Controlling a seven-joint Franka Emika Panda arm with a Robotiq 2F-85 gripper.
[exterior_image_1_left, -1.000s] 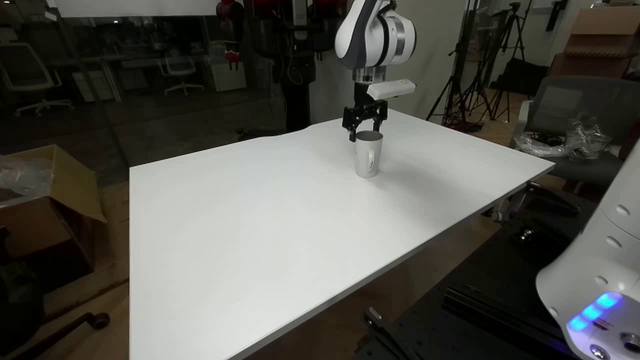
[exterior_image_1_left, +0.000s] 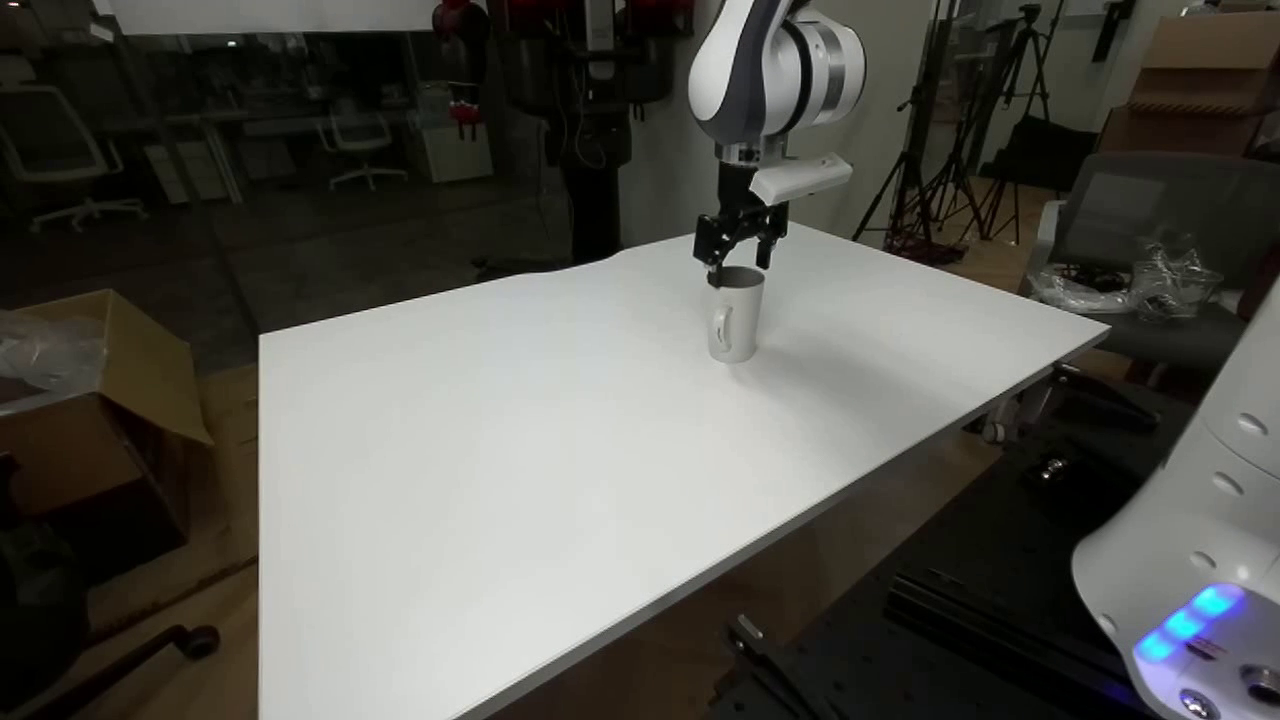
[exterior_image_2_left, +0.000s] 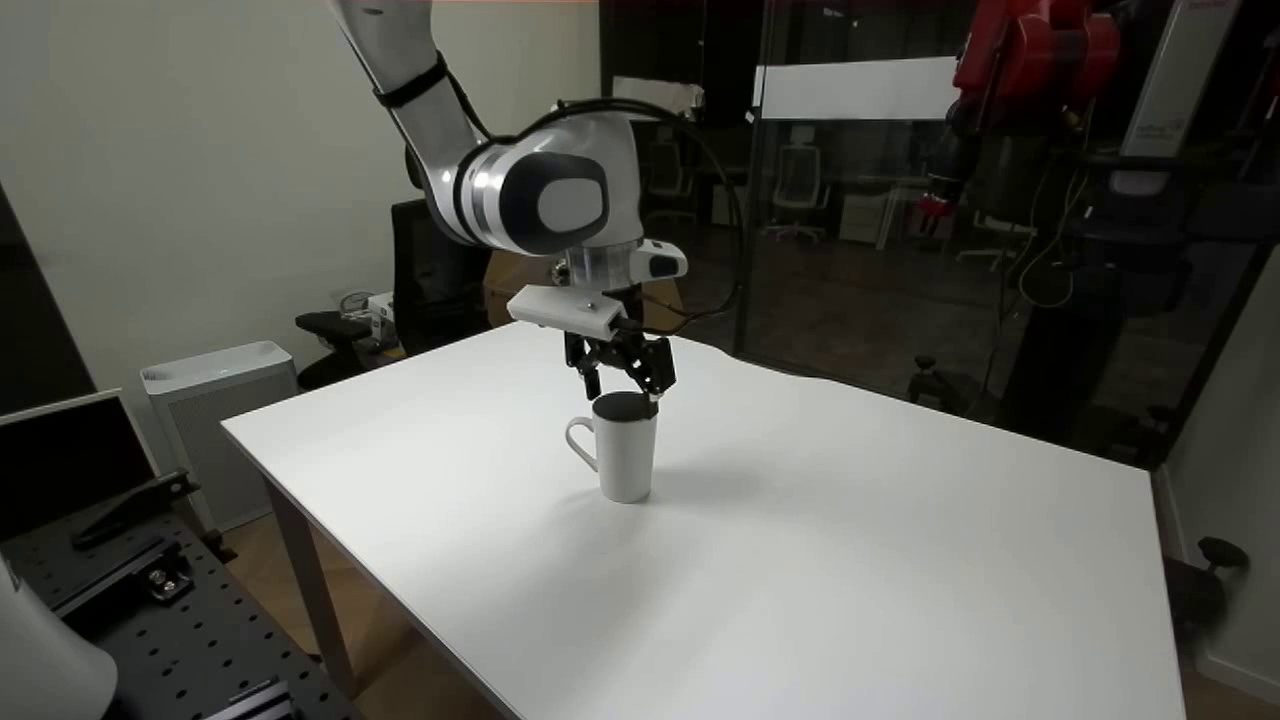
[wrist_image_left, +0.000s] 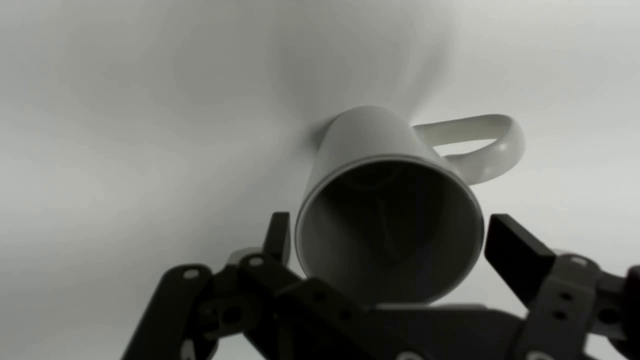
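A white mug (exterior_image_1_left: 741, 324) with a dark interior stands upright on the white table. Its handle (exterior_image_2_left: 581, 442) points left in exterior view 2 and to the upper right in the wrist view. My gripper (exterior_image_1_left: 740, 266) is open at the height of the mug's rim. Seen from the wrist, the mug's round mouth (wrist_image_left: 390, 234) lies between the two spread fingers, one close to each side of the rim. Whether either finger touches the rim, I cannot tell.
The rest of the white table (exterior_image_2_left: 900, 564) is bare, with wide free room around the mug. A cardboard box (exterior_image_1_left: 120, 396) stands on the floor beyond one table edge. Black mounting rails (exterior_image_1_left: 996, 624) lie beside the near edge.
The mug has turned, its handle swinging leftward in exterior view 1. My gripper has turned as well, and the arm above it has shifted slightly right. The fingers remain open.
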